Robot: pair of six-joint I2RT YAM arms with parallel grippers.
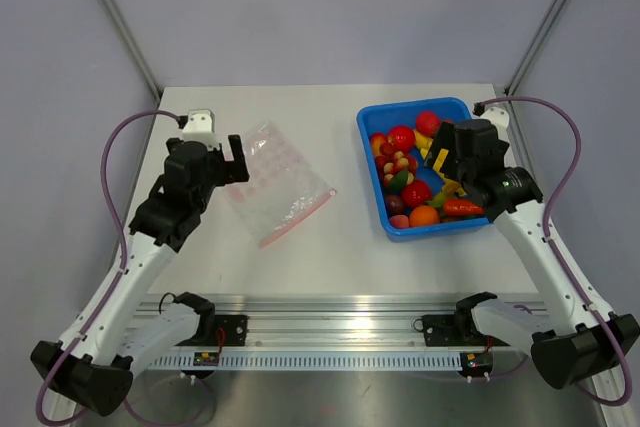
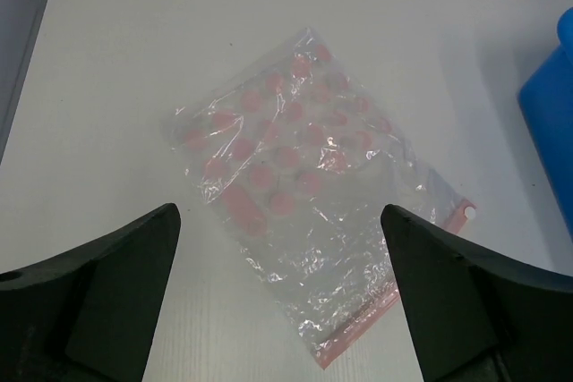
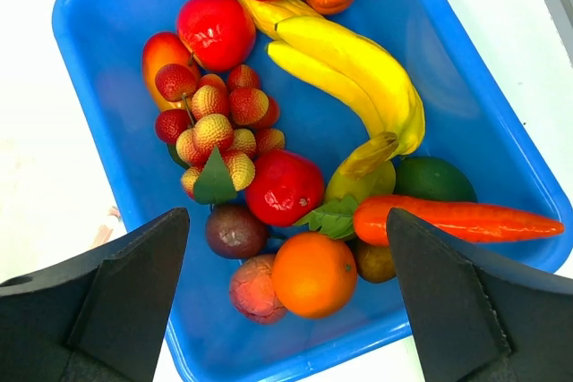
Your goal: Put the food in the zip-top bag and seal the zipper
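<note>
A clear zip top bag [image 1: 280, 185] with pink dots and a pink zipper strip [image 2: 363, 321] lies flat on the table. Above its upper left part my left gripper is open, nothing between its fingers. The food fills a blue bin [image 1: 364, 152] on the right: bananas [image 3: 354, 73], an orange [image 3: 313, 275], a carrot [image 3: 466, 219], a lychee bunch [image 3: 219, 127], a peach [image 3: 257, 289] and more. Over that bin hangs my right gripper, open and empty. It hides part of the food in the top view.
Bare white table [image 1: 330, 257] shows between bag and bin, and along the front. A metal rail [image 1: 335, 305] runs along the table's front edge. The bin has raised walls all round.
</note>
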